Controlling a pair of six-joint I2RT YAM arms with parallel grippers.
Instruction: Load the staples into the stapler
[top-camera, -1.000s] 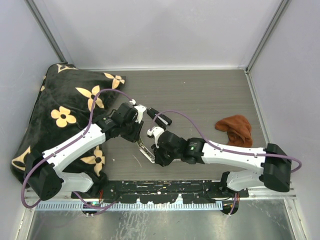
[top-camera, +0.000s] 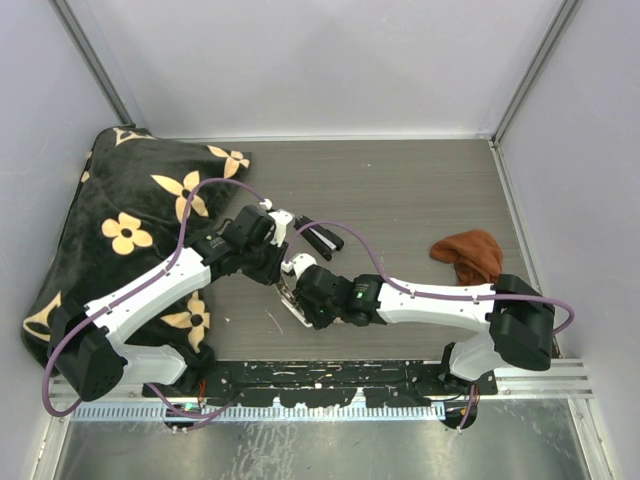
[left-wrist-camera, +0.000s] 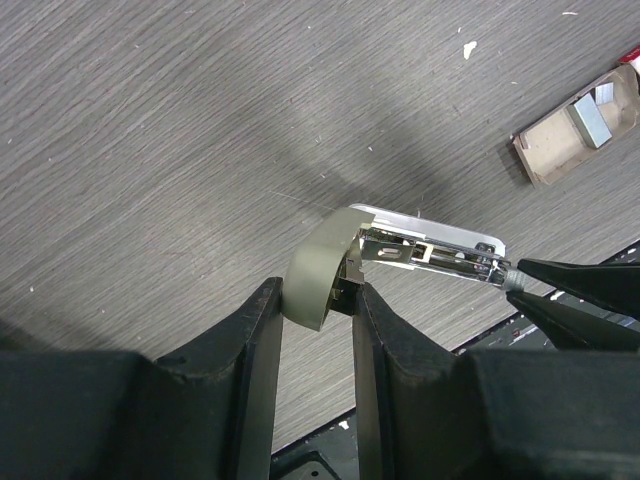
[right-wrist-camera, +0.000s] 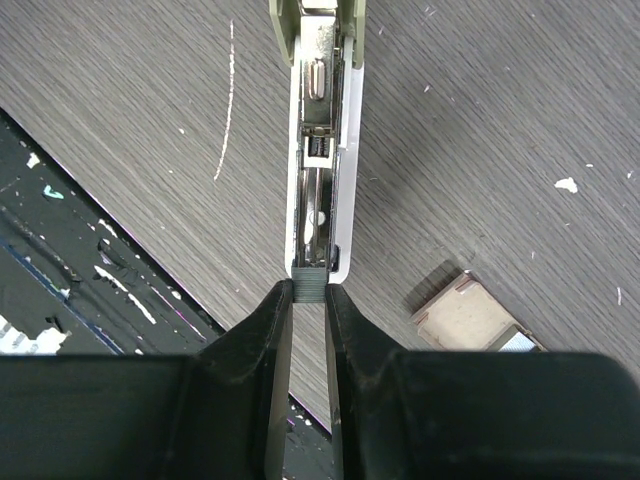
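An olive-and-white stapler (left-wrist-camera: 435, 240) slants above the table with its metal channel (right-wrist-camera: 315, 190) exposed. My left gripper is shut on its olive end (left-wrist-camera: 325, 265). A short grey staple strip (right-wrist-camera: 310, 285) sits at the channel's free end, apparently touching it; how far it goes in cannot be told. My right gripper has its fingertips against the two sides of that strip. From above, the left gripper (top-camera: 272, 276) and right gripper (top-camera: 308, 318) are close together, hiding much of the stapler.
A small open box (left-wrist-camera: 555, 145) with staple pieces lies on the table near the stapler. Black objects (top-camera: 318, 237) lie behind the grippers, a brown cloth (top-camera: 470, 255) at right. A flowered dark cushion (top-camera: 120, 225) fills the left. The back of the table is clear.
My right arm has moved left, bringing its gripper to the stapler's free end and covering more of it. The left arm and stapler look still.
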